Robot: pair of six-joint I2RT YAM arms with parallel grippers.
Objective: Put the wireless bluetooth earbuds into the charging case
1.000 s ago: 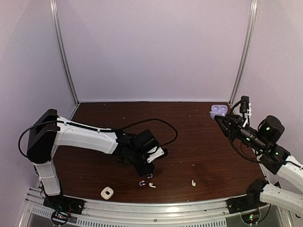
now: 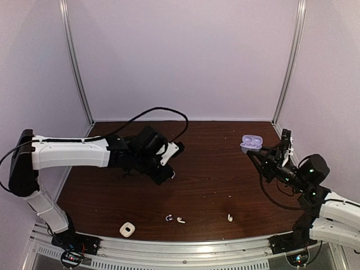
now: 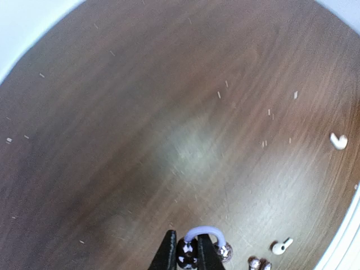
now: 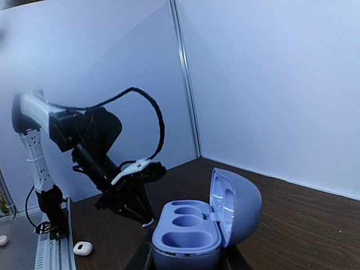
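Note:
My left gripper is shut on an earbud with a lavender band (image 3: 205, 230) and dark patterned end, raised over the table in the top view (image 2: 166, 175). Held up at the right, the open lavender case (image 4: 185, 230) with its compartments is in my right gripper (image 2: 255, 152), which is shut on it. On the table near the front lie a second lavender-and-dark earbud piece (image 2: 169, 217) and white earbuds (image 2: 180, 220) (image 2: 230, 217).
A white square case (image 2: 127, 229) lies at the front left. The middle and back of the dark table (image 2: 208, 140) are clear. White walls and metal rails border it.
My left gripper has lifted the earbud piece from the front and moved it up and back. My right gripper has moved slightly left and down with the case.

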